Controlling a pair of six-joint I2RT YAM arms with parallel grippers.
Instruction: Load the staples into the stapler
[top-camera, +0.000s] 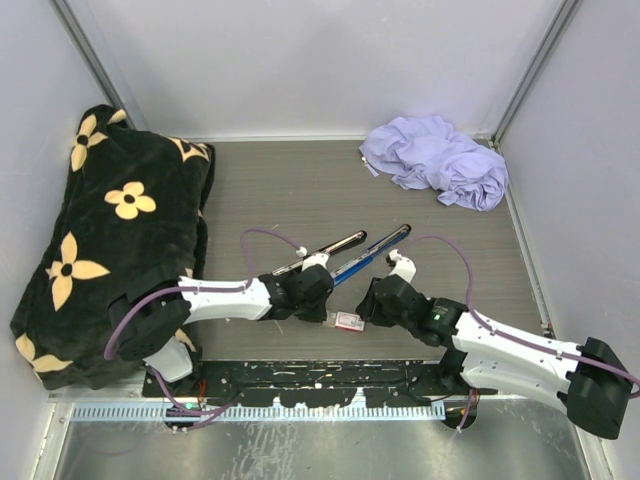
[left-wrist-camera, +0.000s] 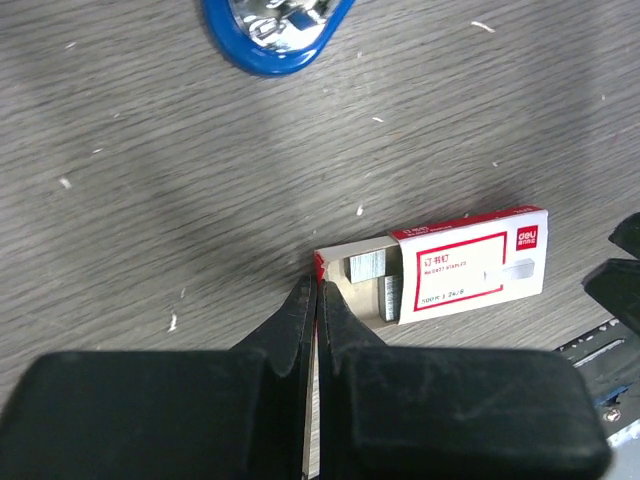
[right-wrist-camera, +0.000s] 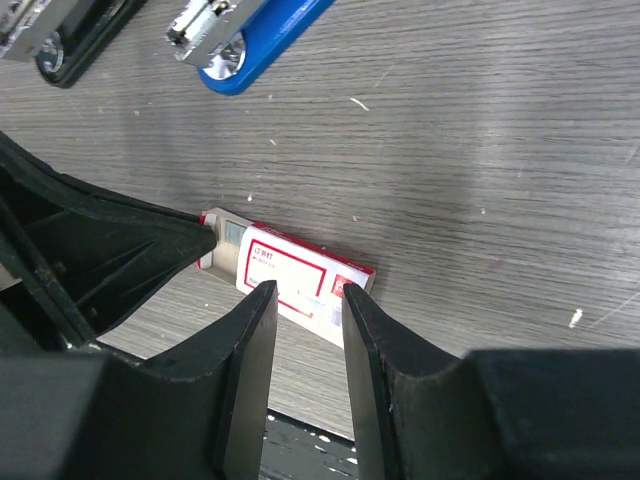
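Note:
The white-and-red staple box (top-camera: 349, 321) lies on the table with its inner tray partly out, staple strips (left-wrist-camera: 366, 266) visible inside. My left gripper is shut at the tray's left end; whether it pinches the cardboard is unclear. My right gripper hovers over the box's right portion, fingers part open, nothing seen between them but the view below. Behind the box lie a blue stapler (top-camera: 370, 252) and a black-and-silver stapler (top-camera: 342, 243).
A flowered dark cushion (top-camera: 110, 260) fills the left side, and a lilac cloth (top-camera: 440, 165) lies at the back right. Apart from the lilac cloth, the table (top-camera: 270, 180) is bare at the back and on the right.

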